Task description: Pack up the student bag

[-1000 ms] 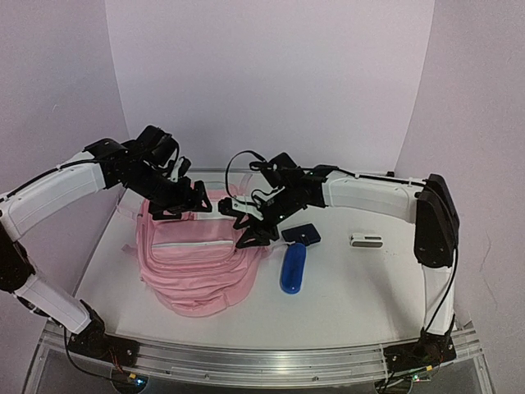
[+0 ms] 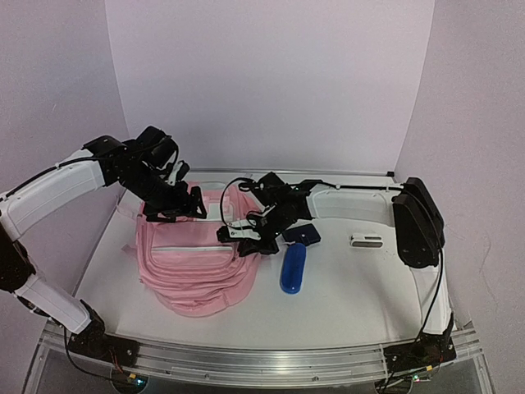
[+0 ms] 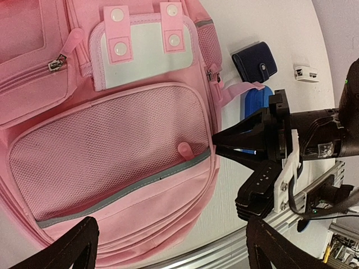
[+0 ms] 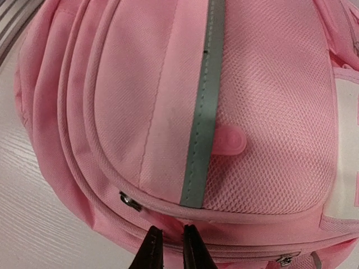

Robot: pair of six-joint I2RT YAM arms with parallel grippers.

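The pink bag [image 2: 201, 275] lies on the left half of the table, its mesh front pocket [image 3: 123, 140] facing up. My left gripper [image 2: 199, 207] hangs over its upper part, its fingers [image 3: 78, 246] wide apart and empty. Down at the bag's right side edge is my right gripper, its fingertips narrowly apart, with pink cloth showing in the gap. A dark zipper pull [image 4: 130, 200] lies just above those fingertips. To the right of the bag lie a blue case [image 2: 293, 268], a navy wallet [image 3: 254, 63] and a small white item [image 2: 366, 240].
A pink strap [image 3: 238, 92] reaches from the bag toward the blue case. A metal rail [image 2: 254, 359] runs along the table's front edge, and walls close off the sides and back. The table's right part [image 2: 353, 287] is largely clear.
My right gripper has moved left and slightly down, in against the bag's right edge. The left arm, the bag and the loose items look unmoved.
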